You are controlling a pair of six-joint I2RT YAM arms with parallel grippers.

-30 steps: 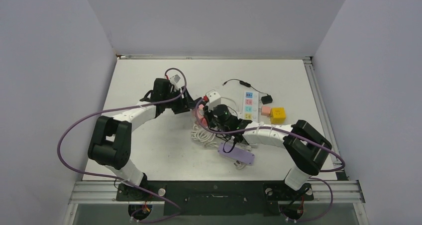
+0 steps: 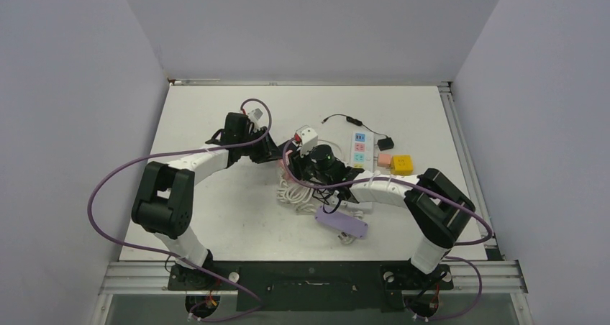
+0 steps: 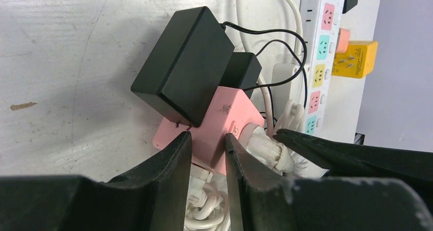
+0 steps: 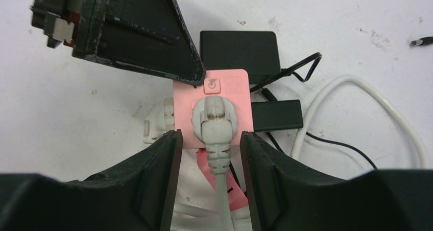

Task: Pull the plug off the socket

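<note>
A pink cube socket (image 3: 219, 113) carries a white plug (image 3: 263, 146) on one face and another plug on its lower side in the left wrist view. My left gripper is shut on the pink socket, beside two black adapters (image 3: 186, 62). My right gripper stands part open, its fingertips either side of the white plug's cord end, just in front of the socket face. In the top view both grippers meet near the middle, hiding much of the socket.
A white power strip (image 2: 363, 149), a yellow adapter (image 2: 401, 165) and small black adapters lie to the right. Coiled white cords (image 2: 291, 195) and a purple block (image 2: 341, 221) lie at the front. The back and left of the table are clear.
The right arm has shifted slightly up toward the socket. The left arm has barely moved, slightly rightward.
</note>
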